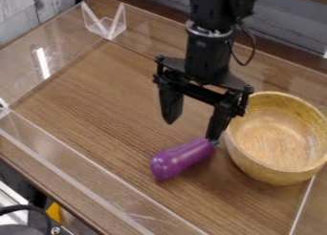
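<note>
The black gripper (197,111) hangs over the wooden table, open, its two fingers pointing down with nothing seen between them. Just below it a purple eggplant (183,160) lies on the table. To its right is a yellow bowl (277,144), empty, close to the eggplant's upper end and the right finger.
A clear plastic rack (105,22) stands at the back left near the table's edge. The table (83,105) is free on the left and in front. A wall runs along the back. Dark cables show at the lower left corner.
</note>
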